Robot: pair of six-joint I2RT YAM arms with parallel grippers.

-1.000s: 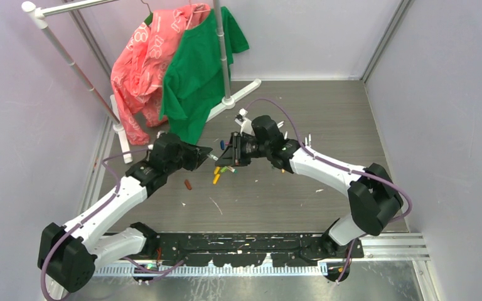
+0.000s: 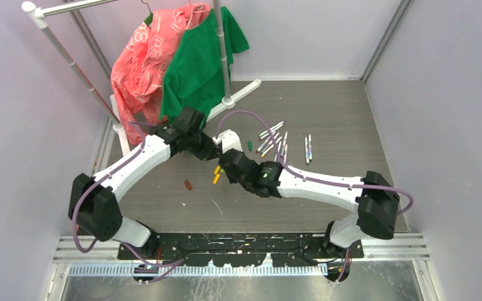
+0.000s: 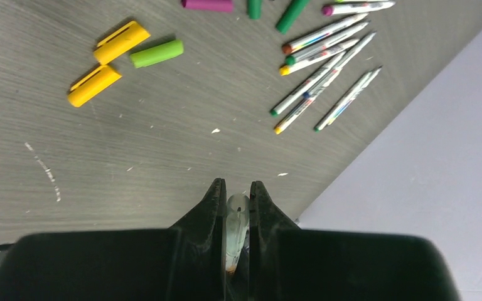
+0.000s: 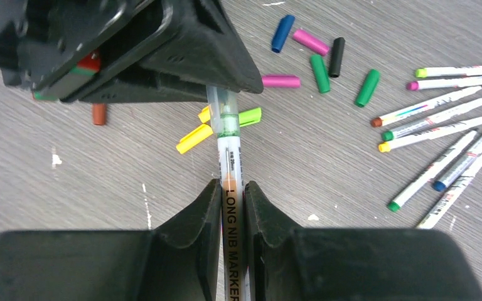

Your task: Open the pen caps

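Observation:
My two grippers meet over the middle in the top view. In the right wrist view a marker stands lengthwise between the fingers of my right gripper; the other gripper's black fingers are at its clear end. My left gripper is shut on a pale, translucent piece of the marker. Loose caps lie on the floor, including yellow caps, a light green cap and several others. Several markers lie to the right of them.
A clothes rack with a green shirt and a red garment stands at the back left. Walls bound the floor, whose front middle is clear apart from small scraps.
Both arms have shifted and turned: the left arm's elbow moved up and inward, and the right gripper rotated, with the two still meeting near the middle.

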